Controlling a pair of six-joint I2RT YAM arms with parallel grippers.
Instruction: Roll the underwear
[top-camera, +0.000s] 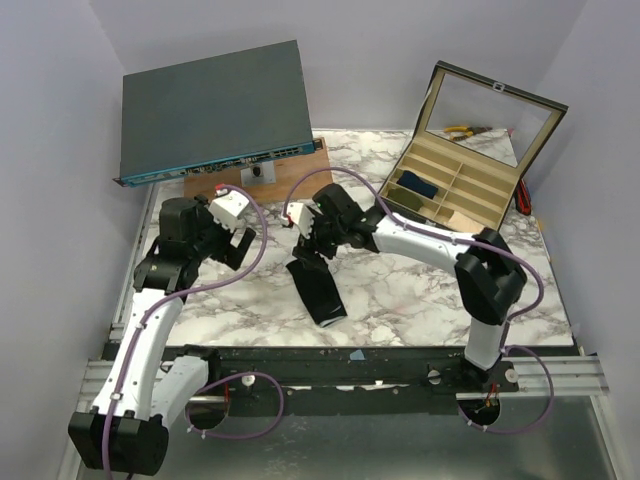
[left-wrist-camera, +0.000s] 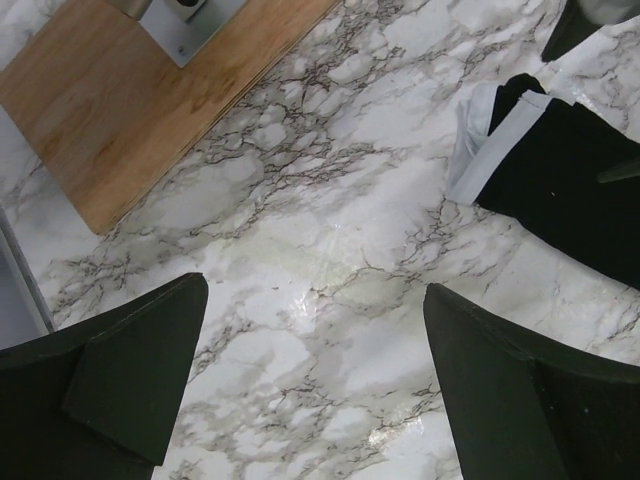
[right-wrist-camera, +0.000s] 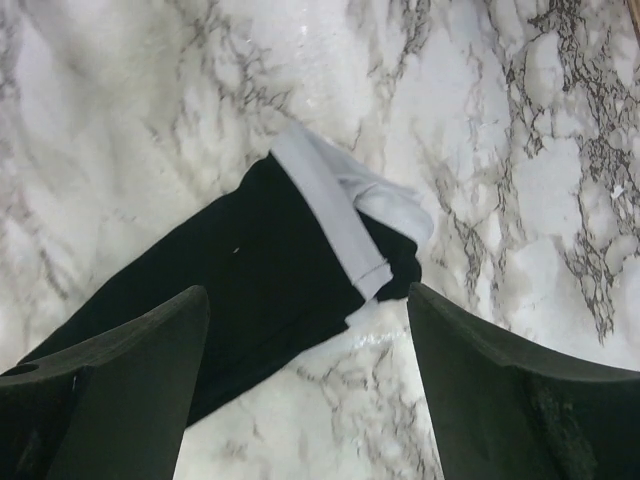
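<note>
The black underwear (top-camera: 316, 293) lies folded on the marble table in a long strip, with a pale waistband folded across one end, as the right wrist view (right-wrist-camera: 240, 270) shows. My right gripper (top-camera: 306, 250) is over its upper end, fingers part open above the cloth, with nothing seen held in the right wrist view. My left gripper (top-camera: 230, 245) stands open to the left of the underwear, above bare marble (left-wrist-camera: 310, 250), nothing between its fingers.
An open organiser box (top-camera: 450, 180) with folded cloths in some compartments stands at the right rear. A grey network switch on a wooden board (top-camera: 200, 188) is at the back left. The front right of the table is clear.
</note>
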